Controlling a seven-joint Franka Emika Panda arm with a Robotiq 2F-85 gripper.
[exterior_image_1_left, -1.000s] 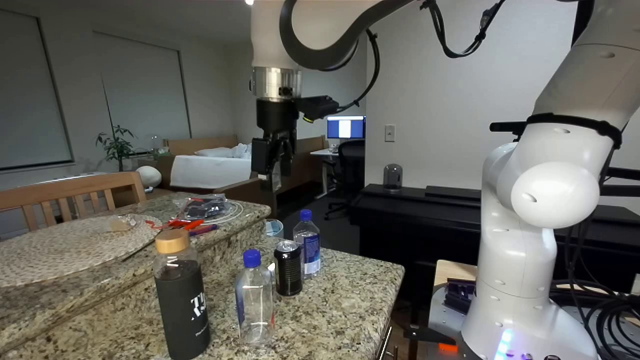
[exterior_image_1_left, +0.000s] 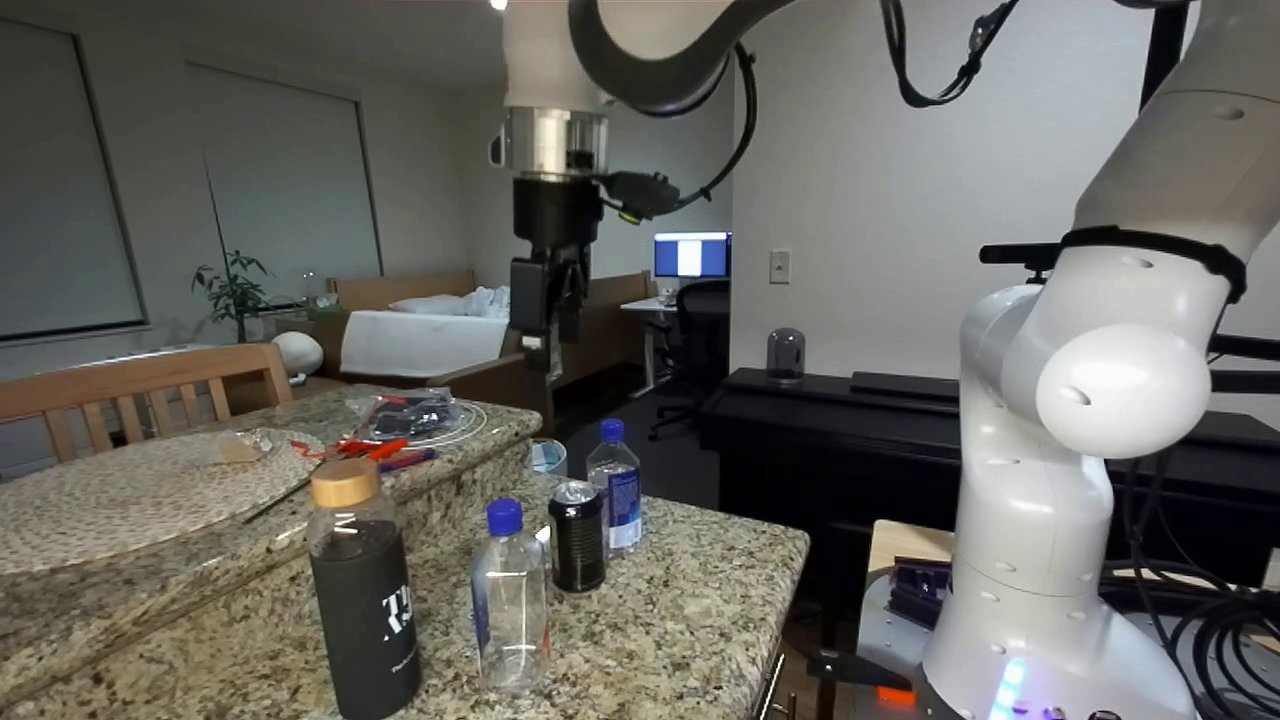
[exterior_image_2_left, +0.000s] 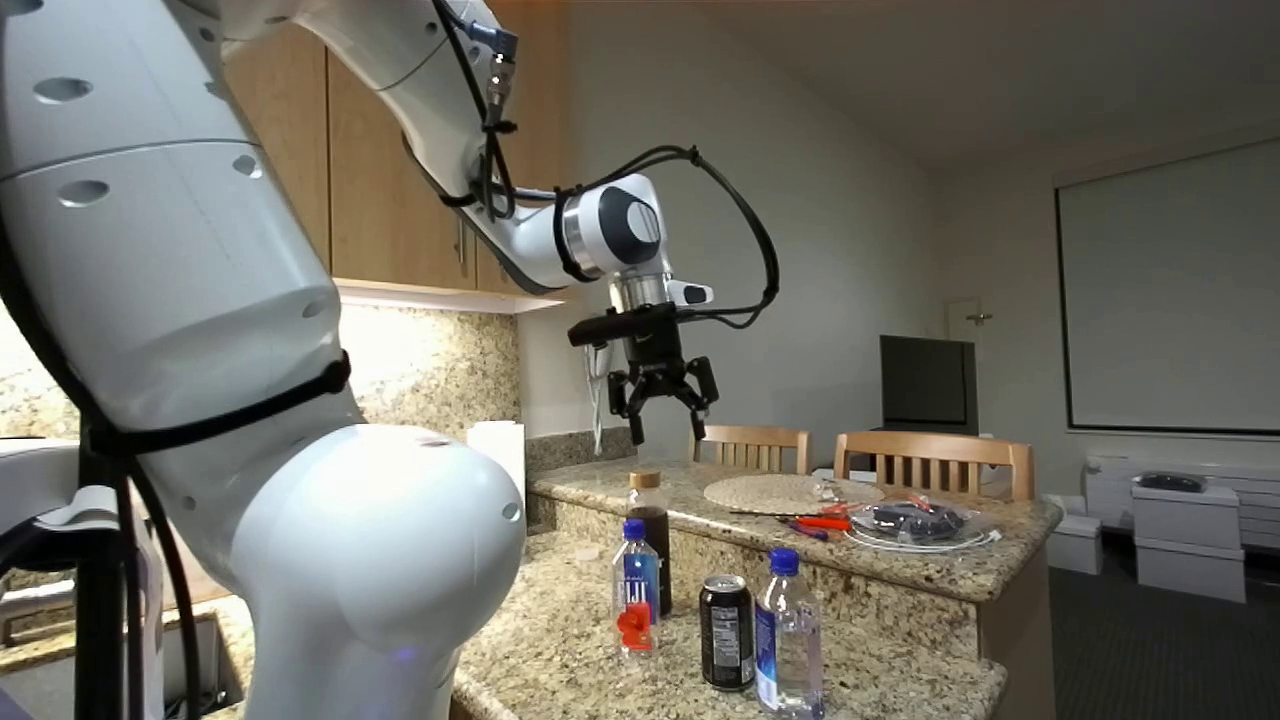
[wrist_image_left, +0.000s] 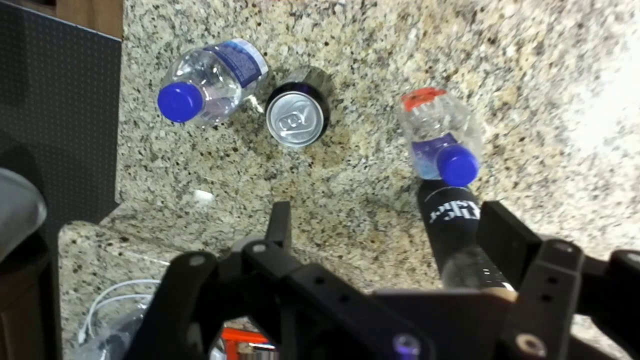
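Note:
My gripper (exterior_image_2_left: 668, 430) hangs open in the air above the counter, its fingers apart and nothing between them. Below stand two clear water bottles with blue caps: one bottle (exterior_image_2_left: 788, 642) beside a black can (exterior_image_2_left: 726, 636), the other bottle (exterior_image_2_left: 636, 588) on the can's opposite side. In the wrist view the can (wrist_image_left: 295, 117) shows its silver top, between the first bottle (wrist_image_left: 210, 81) and the second bottle (wrist_image_left: 444, 132). A dark flask (exterior_image_1_left: 363, 600) with a wooden cap is upright near the second bottle, partly hidden by a finger in the wrist view.
Behind the bottles rises a higher granite ledge (exterior_image_2_left: 924, 570). It carries a round woven mat (exterior_image_2_left: 768, 493), red-handled tools (exterior_image_2_left: 825, 522) and a bag of cables (exterior_image_2_left: 918, 523). Open counter (exterior_image_1_left: 672, 600) lies in front of the can, ending at an edge.
My gripper has risen slightly and shifted a little to the right in exterior view 1. The bottles, can and flask have stayed in place.

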